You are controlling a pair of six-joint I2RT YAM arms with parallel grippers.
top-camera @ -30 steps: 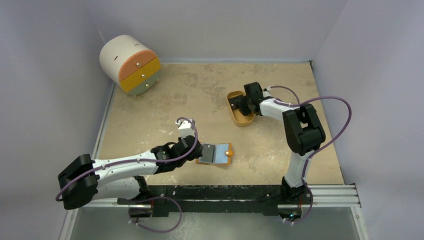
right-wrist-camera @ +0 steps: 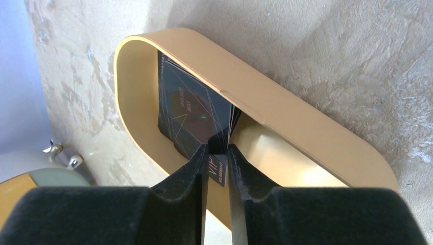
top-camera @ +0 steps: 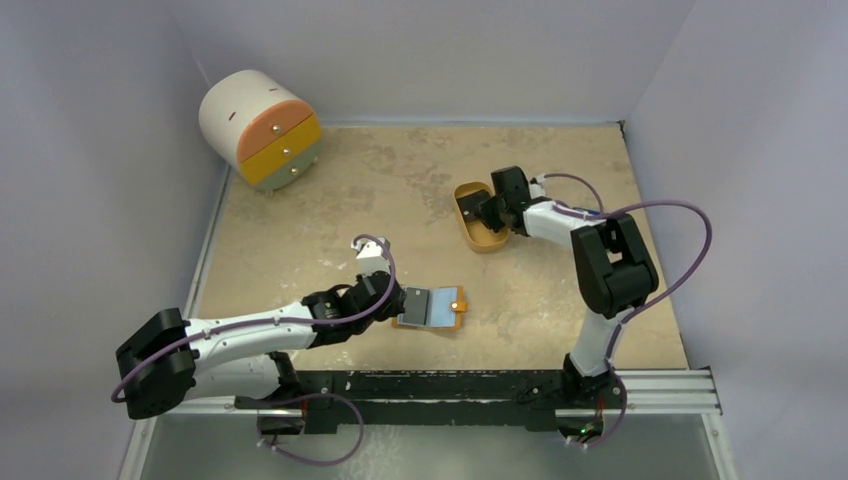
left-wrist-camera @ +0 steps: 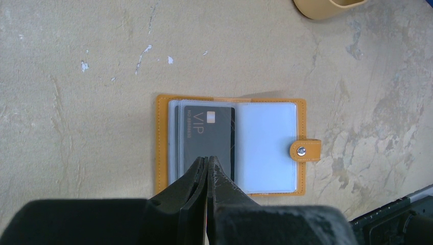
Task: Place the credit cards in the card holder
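Observation:
The tan card holder (left-wrist-camera: pixel 160 132) lies spread open on the table, a black VIP card (left-wrist-camera: pixel 207 135) in its clear left sleeve and the other sleeve pale blue. Over its left part, my left gripper is shut with nothing showing between its fingers. Several black credit cards (right-wrist-camera: pixel 191 109) lean together in the tan tray (right-wrist-camera: pixel 301 117), towards one end. Inside that tray, my right gripper is part open, its tips a small way apart at the near edge of the cards. Whether a card edge sits between the tips is hard to make out.
A white cylinder with coloured drawers (top-camera: pixel 262 128) stands at the back left. Blue-grey walls border the tabletop (top-camera: pixel 380 180) at the back and sides. Between the tray and the holder the surface is clear.
The right arm has shifted slightly to the right and forward at the elbow, while its gripper stays in the tray. The left arm, the holder and the tray look unmoved.

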